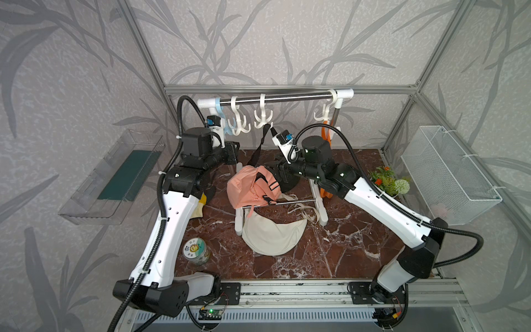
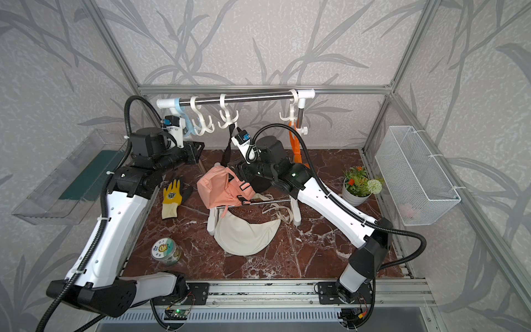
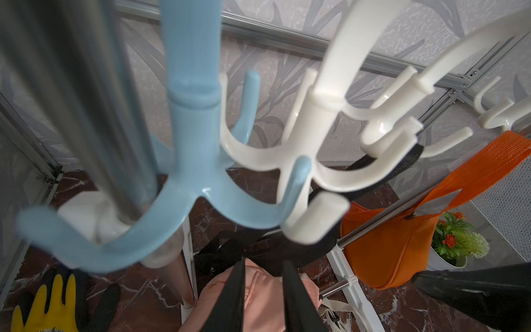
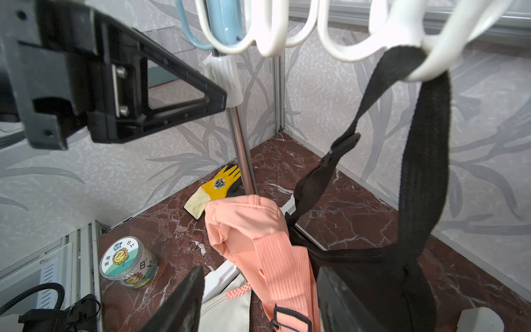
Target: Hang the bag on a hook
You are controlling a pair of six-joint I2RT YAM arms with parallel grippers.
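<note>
The pink bag rests low on the rack's base, beside a black bag whose strap hangs from a white hook. An orange bag also hangs at the rack's right. My left gripper is raised by the light-blue hook at the rack's left end, empty, its opening hard to judge. My right gripper stands open over the pink bag's strap and buckle.
A cream bag lies in front, with a glove and a tub to the left. A flowerpot and wire basket are at the right; a clear bin is at the left.
</note>
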